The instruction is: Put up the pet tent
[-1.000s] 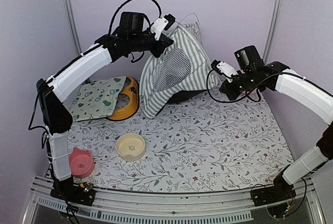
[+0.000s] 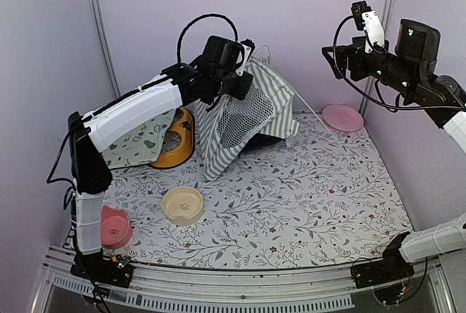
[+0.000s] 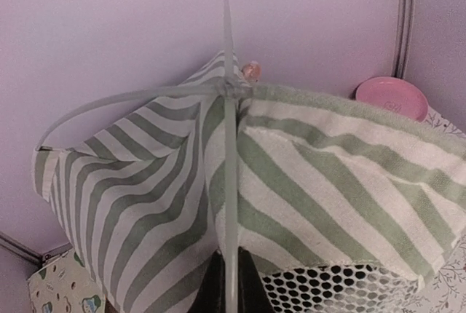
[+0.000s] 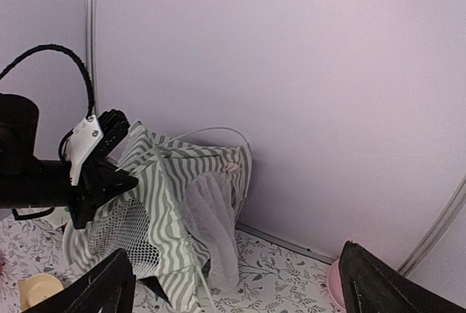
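Note:
The striped green-and-white tent (image 2: 277, 102) with a mesh window (image 2: 240, 116) stands crumpled at the back centre. My left gripper is shut on a thin pale pole (image 3: 230, 153) that rises to a crossing where a curved pole meets it at the tent's peak. Another pole slants down from the tent toward the right in the top view. My right gripper (image 2: 338, 58) hangs open, high at the right, with the tent ahead of it in the right wrist view and nothing between its fingers.
A pink plate (image 2: 342, 116) lies at the back right. An orange feeder (image 2: 180, 151) and a patterned mat (image 2: 127, 149) lie at the left, a cream bowl (image 2: 182, 205) and pink bowl (image 2: 114, 229) nearer the front. The front right floor is clear.
My right arm has risen and moved right, away from the tent. My left gripper has shifted right and down from a second ago, and the tent has sagged with it.

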